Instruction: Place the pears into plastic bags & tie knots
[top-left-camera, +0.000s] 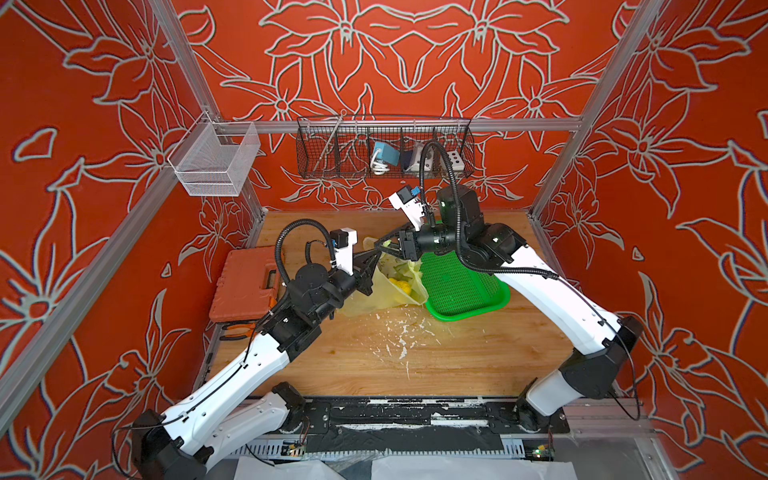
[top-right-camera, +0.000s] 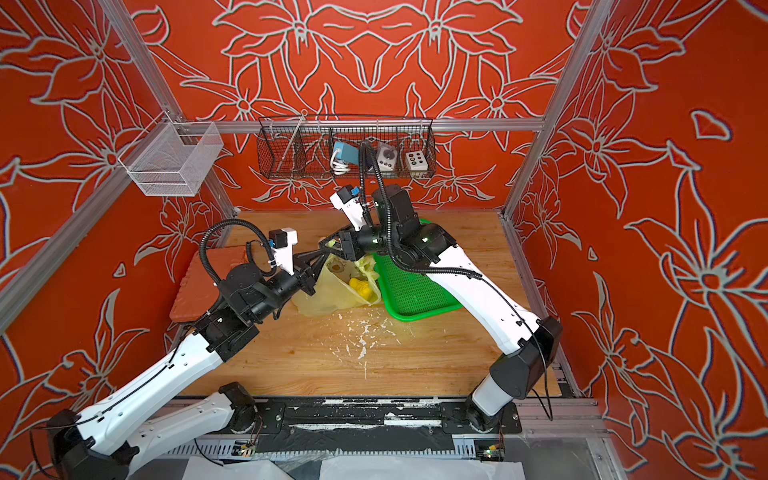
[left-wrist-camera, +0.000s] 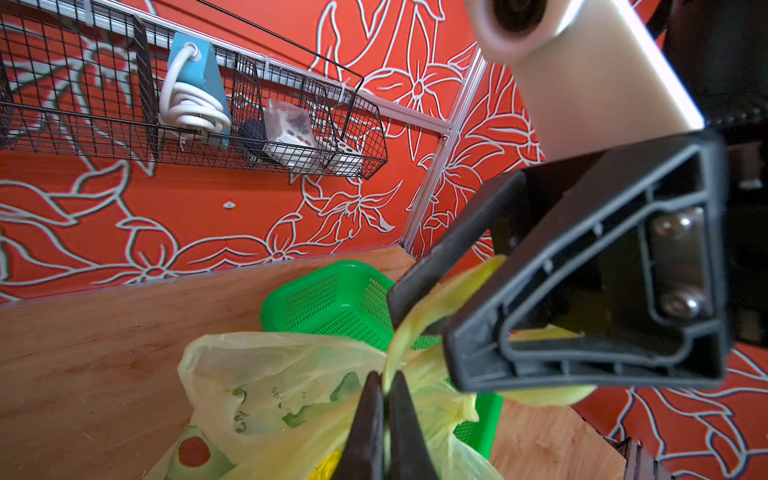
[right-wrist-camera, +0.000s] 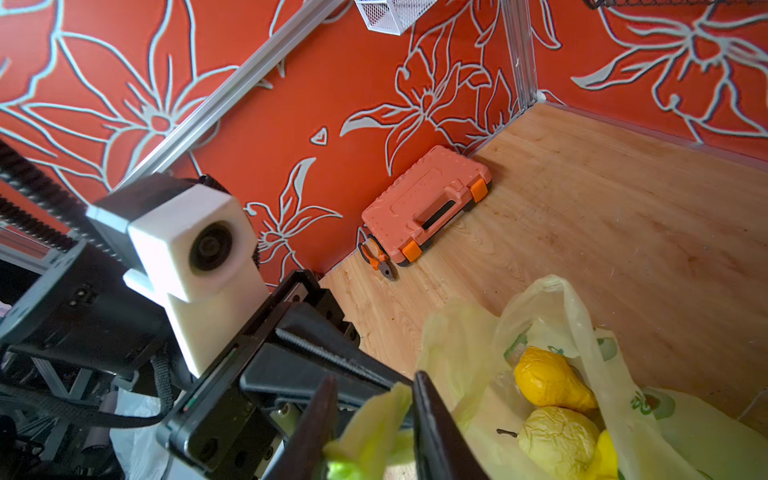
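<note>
A thin yellow plastic bag lies on the table, mouth open. Yellow pears show inside it: a bright pear and, lower, a paler wrinkled fruit with a dark stem. My left gripper is shut, pinching a narrow strip of the bag's film between its tips. Right in front of those tips stands my right gripper, its fingers part open. The strip's free end runs up between them, filling the gap from finger to finger. Both grippers crowd together above the bag in the top views.
Behind and right of the bag sits a green perforated basket. At the left lie a red tool case and orange-handled pliers. White scraps litter the front of the table. A black wire rack hangs at the back wall.
</note>
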